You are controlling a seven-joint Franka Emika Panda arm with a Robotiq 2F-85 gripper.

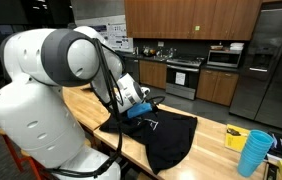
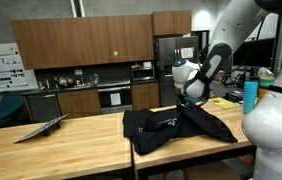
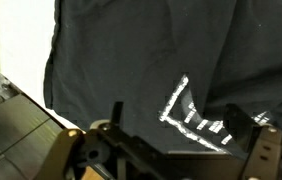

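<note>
A black cloth with a white print is spread in folds over the wooden table; its sleeve-like end (image 1: 166, 148) reaches toward the front edge in exterior view 1. In the wrist view the dark fabric (image 3: 111, 65) fills most of the picture, and the white print (image 3: 196, 125) shows near a raised fold. My gripper stands open above the cloth, its dark fingers at the lower edge of the wrist view. Nothing shows between them. From exterior view 2 the gripper (image 2: 184, 102) hangs low over the cloth (image 2: 156, 132); whether it touches cannot be told.
Stacked blue cups (image 1: 253, 153) and a yellow item (image 1: 237, 137) stand at the table's right end. A dark flat object (image 2: 53, 113) rests on the table's far left in exterior view 2. Bare wood (image 2: 56, 150) lies left of the cloth.
</note>
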